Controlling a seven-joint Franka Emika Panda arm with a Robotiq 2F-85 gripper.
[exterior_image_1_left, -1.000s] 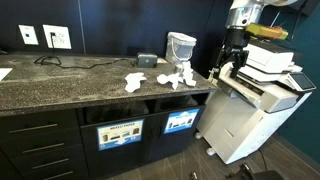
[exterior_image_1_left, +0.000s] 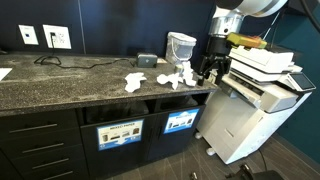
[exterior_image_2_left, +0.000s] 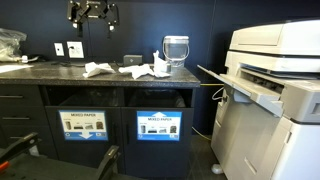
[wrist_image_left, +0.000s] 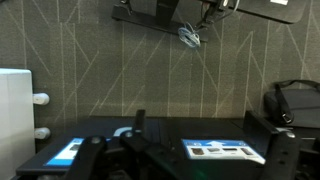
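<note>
My gripper (exterior_image_1_left: 211, 68) hangs open above the floor by the right end of the counter, left of the printer. Near the top edge of exterior view 2 the gripper (exterior_image_2_left: 93, 16) shows with its fingers spread. In the wrist view the open gripper looks down at carpet, nothing between its fingers. Crumpled white papers lie on the dark counter (exterior_image_1_left: 60, 92): one paper (exterior_image_1_left: 134, 82) on the left, another paper (exterior_image_1_left: 165, 79) in the middle, more towards the right. A clear bucket with a white rim (exterior_image_2_left: 176, 50) stands behind them.
Below the counter are two bin openings with labels, a left label (exterior_image_2_left: 84, 124) and a right label (exterior_image_2_left: 158, 125). A large white printer (exterior_image_2_left: 260, 110) stands to the right. A small dark box (exterior_image_1_left: 147, 60) sits by the wall. Cables lie at the back left.
In exterior view 1 the gripper has shifted left, from in front of the printer towards the counter's right end. The papers and bucket have not moved.
</note>
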